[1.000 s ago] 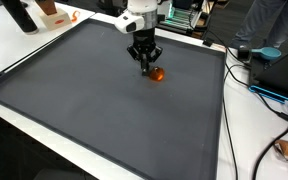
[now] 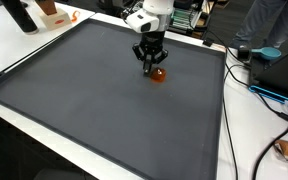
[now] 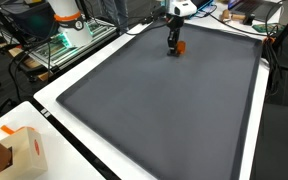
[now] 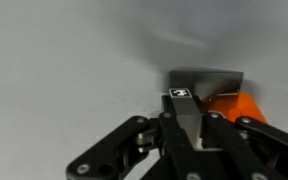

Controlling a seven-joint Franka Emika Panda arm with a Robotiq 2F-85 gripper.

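Note:
My gripper is low over the far part of the grey table, fingers pointing down. In the wrist view its fingers are shut on a narrow grey piece whose small top end carries a black-and-white mark. An orange object sits right beside the fingers, and in the wrist view its orange side shows to their right. A dark, shiny flat piece lies just beyond the fingertips. Whether it belongs to the orange object I cannot tell. The arm covers much of the contact.
The grey tabletop is bare over its near and middle parts, framed by a white edge. Cables run outside the table on the right. An orange-and-white item stands off the near left corner.
The gripper has shifted very slightly to the right in exterior view 1, staying close to the orange object. The orange object looks a little darker and turned; otherwise little differs.

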